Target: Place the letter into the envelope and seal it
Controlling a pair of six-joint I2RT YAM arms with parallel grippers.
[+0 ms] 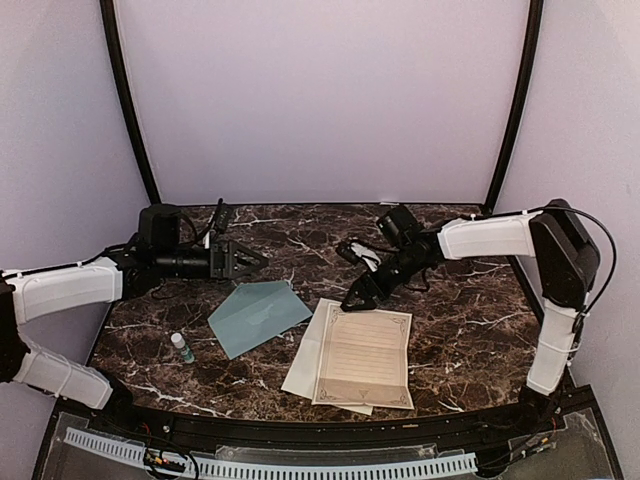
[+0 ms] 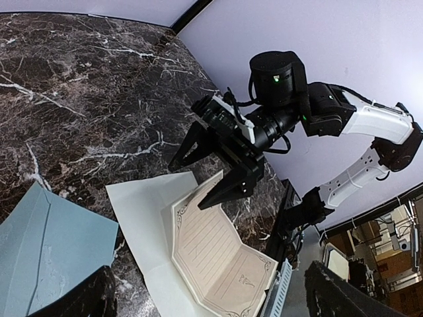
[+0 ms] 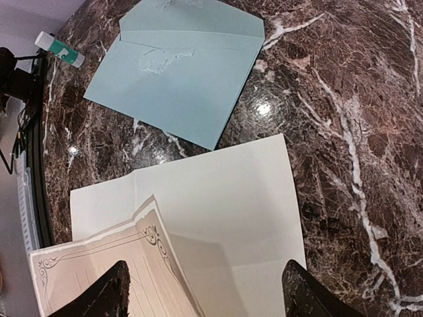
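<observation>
The cream letter (image 1: pixel 365 350) with a printed border lies partly folded on top of a plain white sheet (image 1: pixel 306 360), its creased end raised in the left wrist view. To its left on the table rests the light blue envelope (image 1: pixel 258 318), its flap creased open. Above the letter's upper left corner hovers my right gripper (image 1: pixel 352 275), open; in the right wrist view its fingers (image 3: pixel 119 290) straddle the letter's edge and the white sheet with nothing held. My left gripper (image 1: pixel 250 260) is open and empty above the envelope's upper edge.
A small glue bottle (image 1: pixel 182 347) with a white cap and teal label stands left of the envelope. Dark marble table surface (image 1: pixel 330 240) is free behind the papers and to the right. A white rail runs along the front edge.
</observation>
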